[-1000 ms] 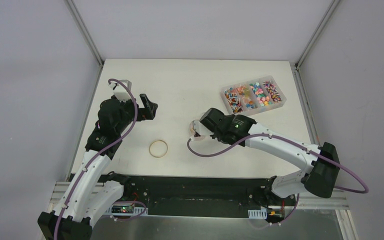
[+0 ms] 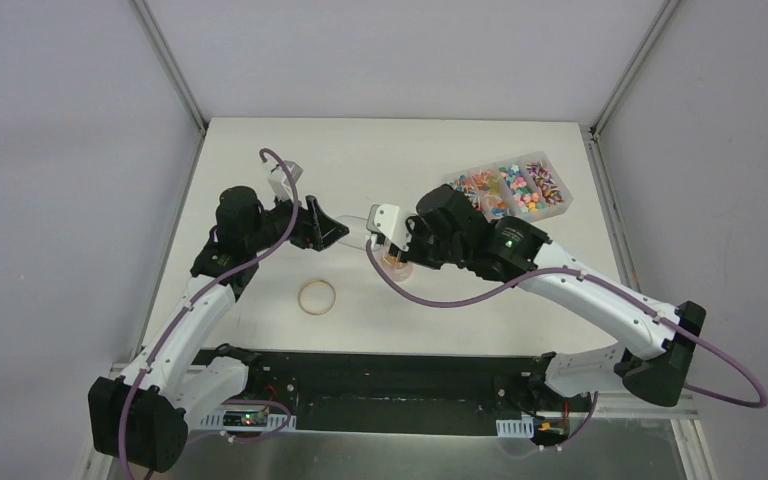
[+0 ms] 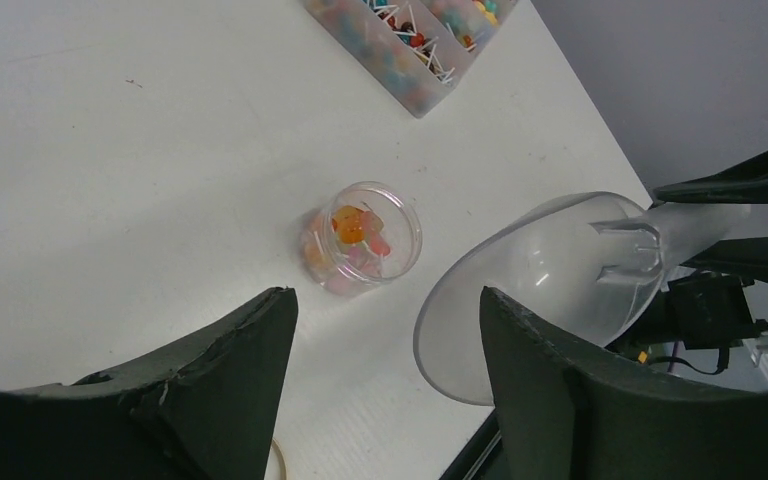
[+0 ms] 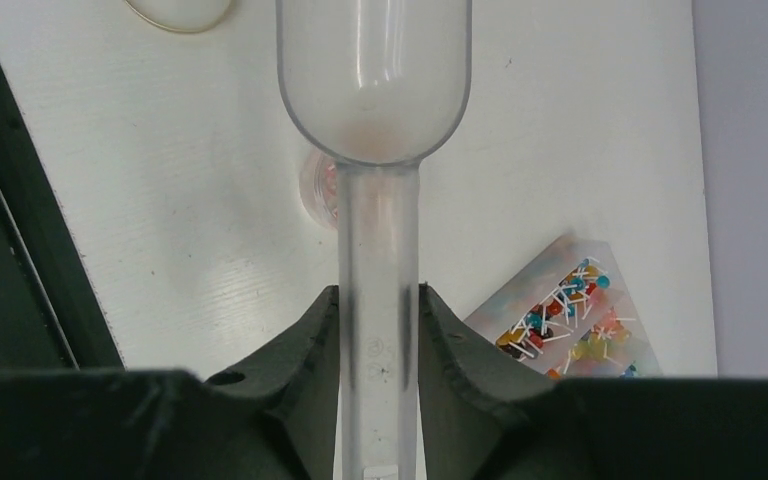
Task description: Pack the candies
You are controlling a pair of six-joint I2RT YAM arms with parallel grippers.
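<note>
My right gripper is shut on the handle of a clear scoop [image 4: 375,80]; the scoop looks empty. In the left wrist view the scoop's wide bowl [image 3: 570,275] points toward my left gripper. That gripper stands open, its right finger overlapping the bowl's edge in the picture; contact cannot be told. Below and between the arms stands a round clear jar [image 3: 408,255], open at the top, with orange and pink candies [image 3: 355,232] inside. A divided candy box [image 2: 480,220] lies at the back right, its compartments filled with colourful candies.
A thin gold-rimmed clear disc [image 2: 302,309], perhaps the lid, rests on the white table [image 2: 360,150] at the front left. Free surface shows at the back left and front right. The dark front edge borders the table.
The right gripper has risen away from the jar with the scoop, now pointing left. My left gripper has moved right, close to the scoop's bowl. Box and disc have stayed put.
</note>
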